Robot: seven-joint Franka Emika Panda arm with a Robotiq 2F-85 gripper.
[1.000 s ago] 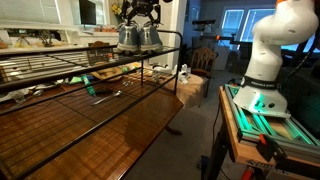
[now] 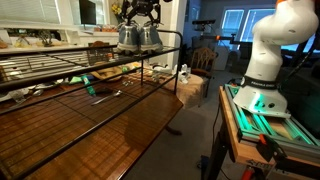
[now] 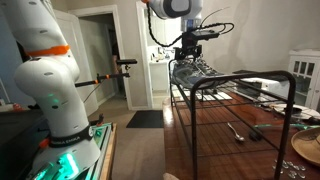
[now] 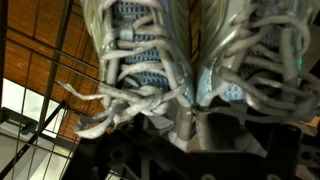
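Observation:
A pair of grey-blue sneakers with pale laces stands side by side on the upper rack. The wrist view shows the left shoe (image 4: 145, 55) and the right shoe (image 4: 250, 65) from close above, their laces facing the camera. In exterior view 1, my gripper (image 2: 140, 14) hangs just over the pair, and both shoes stay upright on the rails. From the other side, the grey shoes (image 3: 188, 73) sit at the rack's far end, below the dark gripper. The fingers are open and hold nothing; their exact distance from the shoes is hard to tell.
The dark wire rack (image 3: 235, 78) stands over a brown wooden table (image 2: 70, 130). Beneath and behind it lie a spoon (image 3: 235, 130), a green item (image 2: 89, 84) and several small things. The front of the tabletop is bare.

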